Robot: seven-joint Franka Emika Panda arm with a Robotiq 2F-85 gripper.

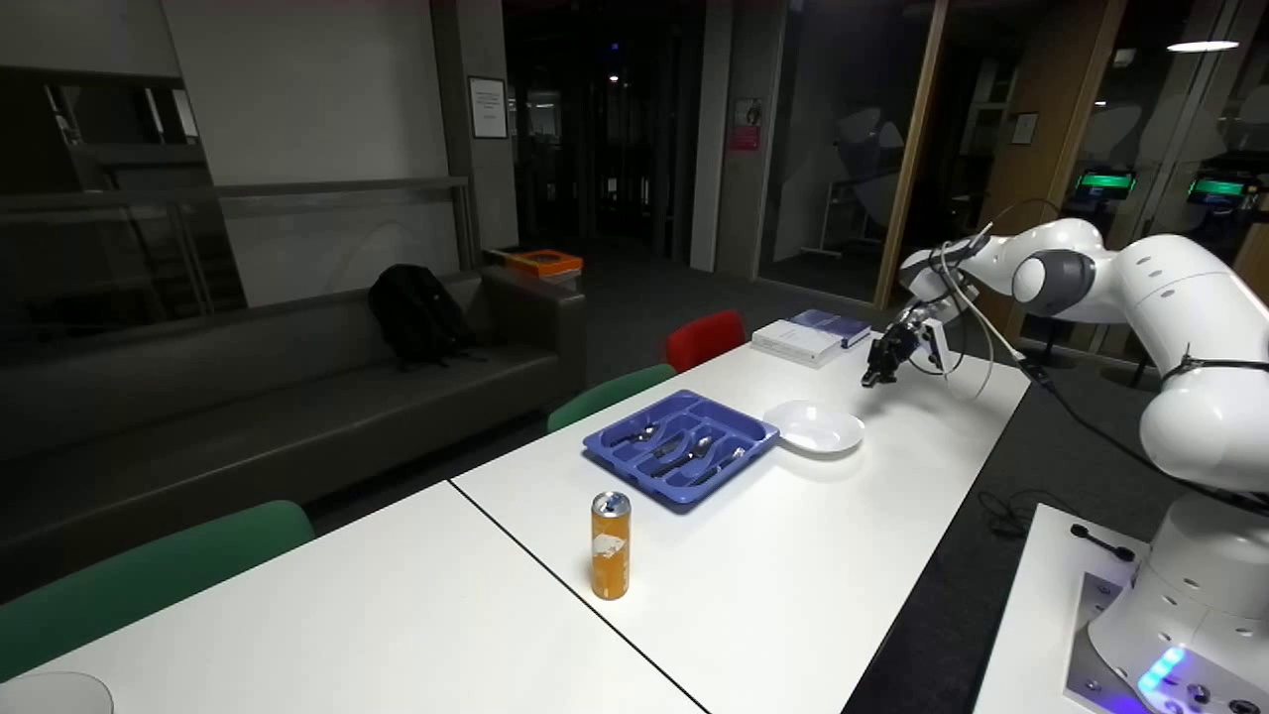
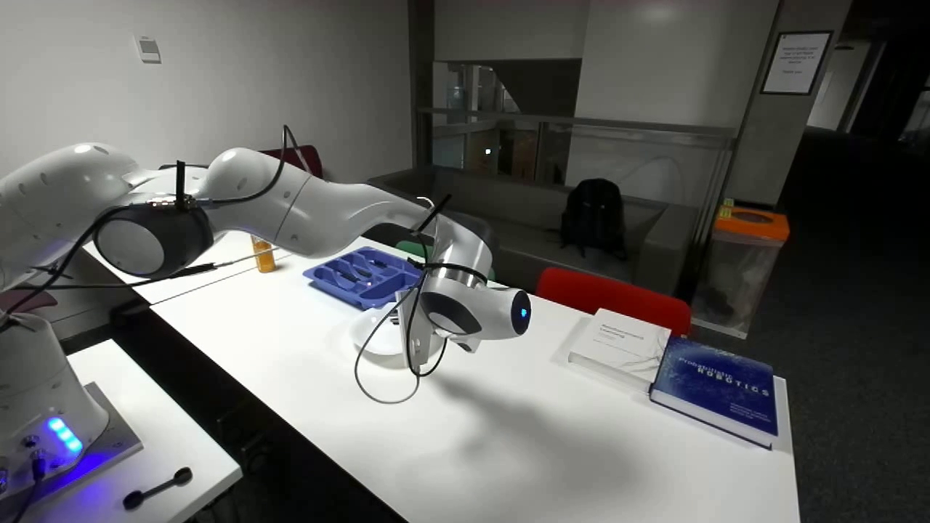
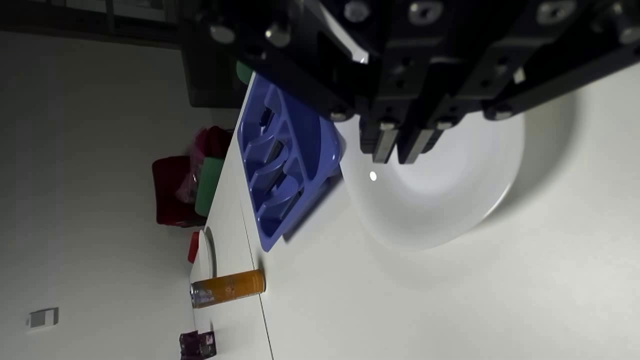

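Observation:
A white shallow bowl (image 1: 818, 430) rests on the table just right of the blue cutlery tray (image 1: 681, 445), close to its edge. In exterior view 1 my gripper (image 1: 874, 375) is up and to the right of the bowl, apart from its rim. The wrist view shows the gripper in front of the bowl (image 3: 441, 180), its fingertips close together with a narrow gap. Nothing shows in that gap, but the fingers' upper part is dark and covers the bowl's far side. In exterior view 2 the arm hides the fingers and part of the bowl (image 2: 373, 344).
An orange can (image 1: 610, 547) stands upright in front of the tray. A white book (image 2: 620, 341) and a blue book (image 2: 716, 383) lie at the far end. A cable (image 2: 388, 401) hangs in a loop below the wrist. Bare table surrounds the bowl's right side.

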